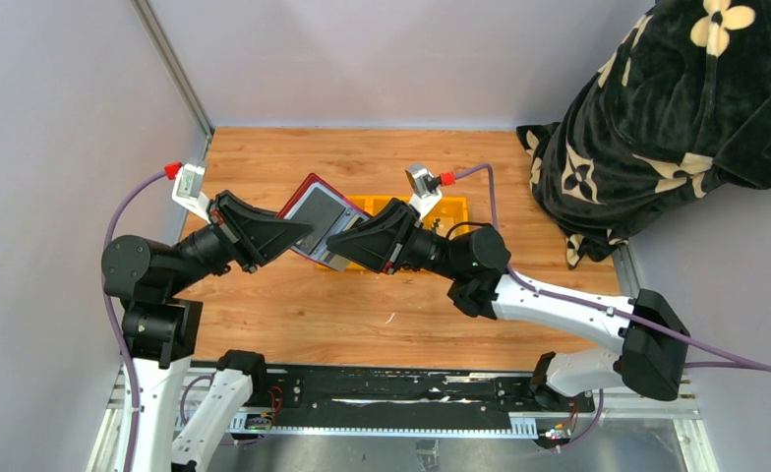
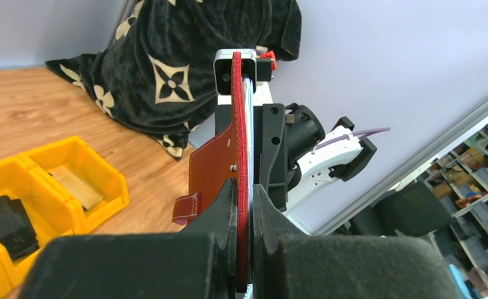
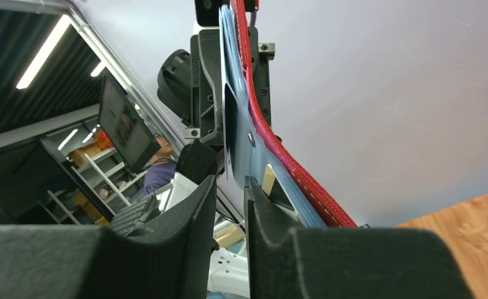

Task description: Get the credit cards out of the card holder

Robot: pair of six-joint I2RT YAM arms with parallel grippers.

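The card holder (image 1: 323, 218), red-edged with clear pockets and a brown leather cover (image 2: 213, 163), is held up above the table. My left gripper (image 1: 311, 232) is shut on it, and it stands nearly edge-on in the left wrist view. A tan card edge (image 3: 268, 179) shows among the translucent pockets (image 3: 244, 140), with a dark card beside it. My right gripper is partly open at the pocket side, with a visible gap between its fingers. One of those fingertips (image 3: 252, 187) overlaps the pockets near the tan edge; whether it touches them I cannot tell.
Behind and below the holder, a yellow divided bin (image 1: 450, 208) stands on the wooden table (image 1: 293, 324). In it lie dark items (image 2: 8, 227) and a tan piece (image 2: 76, 185). A dark patterned cloth (image 1: 657, 138) covers the back right. The front of the table is mostly clear.
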